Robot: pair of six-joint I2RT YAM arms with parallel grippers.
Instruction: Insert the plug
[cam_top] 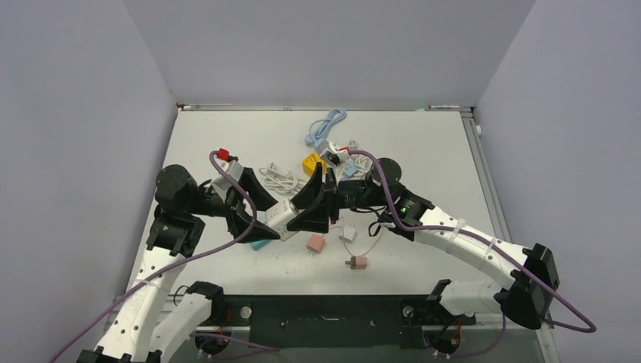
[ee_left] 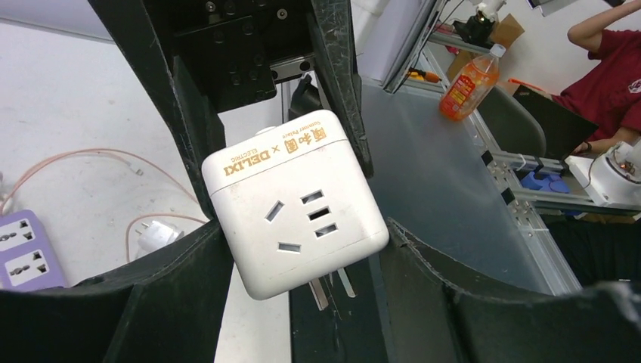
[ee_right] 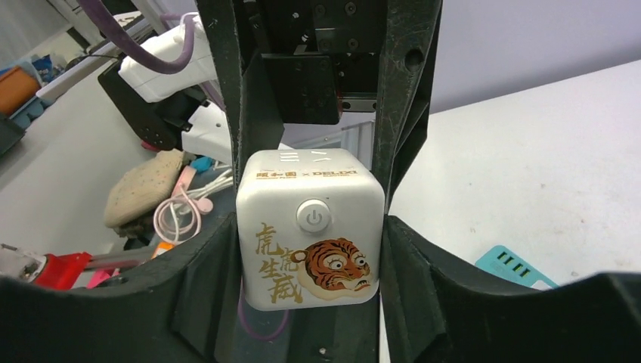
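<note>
A white cube socket adapter [cam_top: 281, 218] hangs in mid-air between both grippers. In the left wrist view its socket face [ee_left: 295, 212] shows, with metal prongs below; in the right wrist view its tiger-printed face [ee_right: 310, 242] shows. My left gripper [cam_top: 258, 219] is shut on it. My right gripper [cam_top: 301, 215] surrounds it from the right, fingers at either side of the cube; whether they grip it is hard to tell.
On the table below lie a purple power strip [ee_left: 26, 249], a teal strip [ee_right: 506, 265], a yellow adapter [cam_top: 310, 162], coiled white and blue cables and small chargers [cam_top: 357, 262]. Side walls flank the table.
</note>
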